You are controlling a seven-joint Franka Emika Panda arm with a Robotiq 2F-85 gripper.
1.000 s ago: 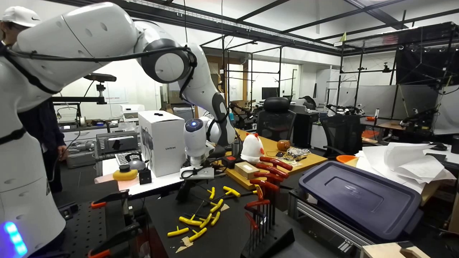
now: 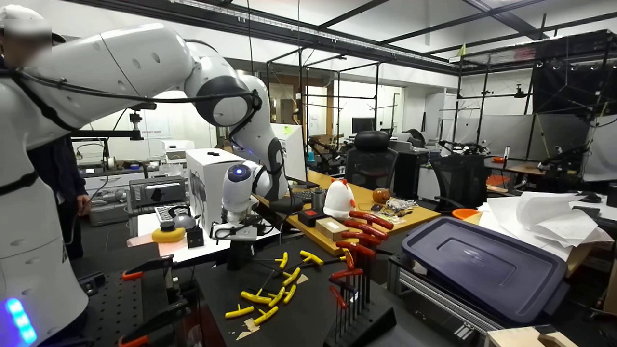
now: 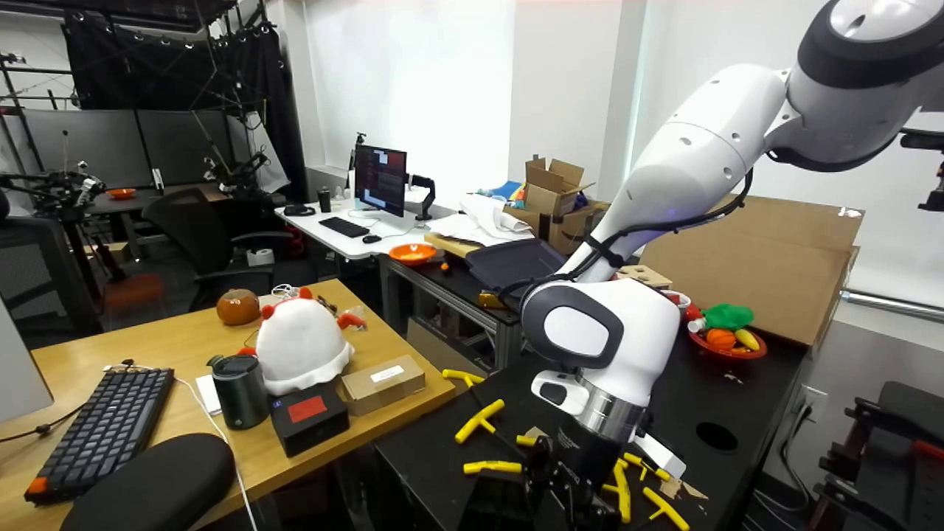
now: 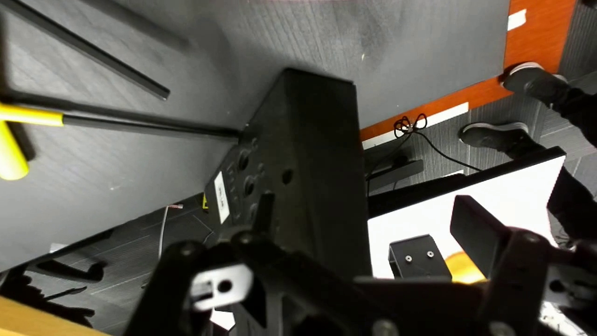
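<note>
In the wrist view my gripper is open, its fingers wide apart. A black block with holes and a white label [image 4: 322, 168] stands between and beyond them at the table's edge; whether a finger touches it, I cannot tell. Several yellow T-handle hex keys [image 2: 277, 296] lie loose on the black table. One yellow-handled key [image 4: 33, 115] shows at left, its shaft ending close to the block. Red-handled T-keys [image 2: 363, 248] stand upright in a black stand [image 2: 370, 332] at the table's near side. In exterior view 2 the gripper is mostly dark and partly hidden.
A wooden desk [image 3: 389, 417] holding a small cardboard box [image 3: 382, 385] and a white plush [image 3: 299, 341] adjoins the table. A white box [image 2: 211, 191] stands behind the arm. A dark lid [image 2: 486, 269] lies to the right. A person's feet [image 4: 495, 136] show beyond the table.
In exterior view 1 the arm's wrist and gripper have moved left, toward the white box, and the forearm has lowered slightly. The keys on the table look unmoved.
</note>
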